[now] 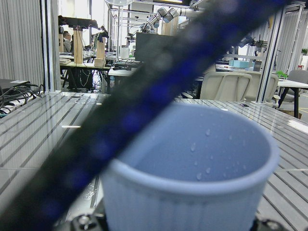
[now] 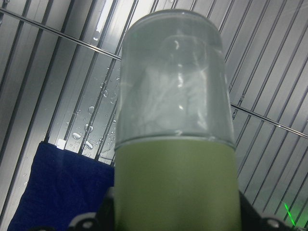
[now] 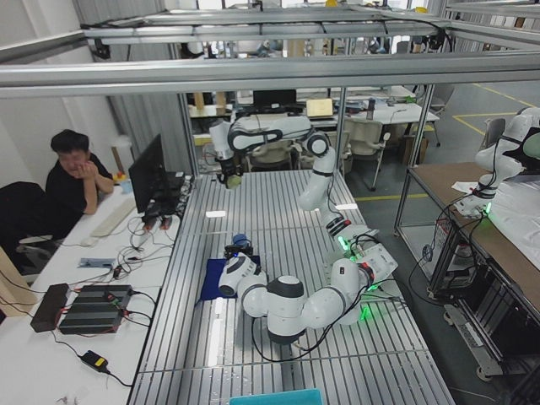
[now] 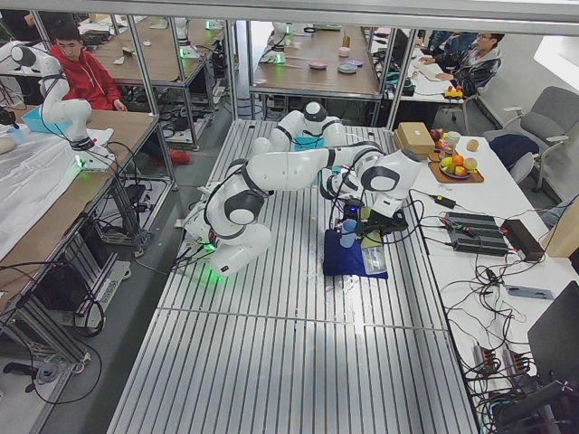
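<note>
My left gripper [image 3: 239,251] is shut on a light blue cup [image 1: 187,202] with water drops inside, held upright above the dark blue cloth [image 3: 213,283]. My right gripper [image 3: 228,177] is higher and farther back in the camera left view, shut on a cylindrical container [image 2: 175,183] with an olive-green lower part and a clear upper part. In the right wrist view the cloth and wet slatted table lie beneath it. A dark blurred band crosses the left wrist view, hiding part of the cup.
The slatted metal table [image 3: 211,346] is wet beside the cloth. A turquoise bin [image 3: 274,396] is at the near edge in the camera left view. A side desk [image 3: 51,371] holds a monitor, black boxes and cables. The two arms overlap in the camera right view.
</note>
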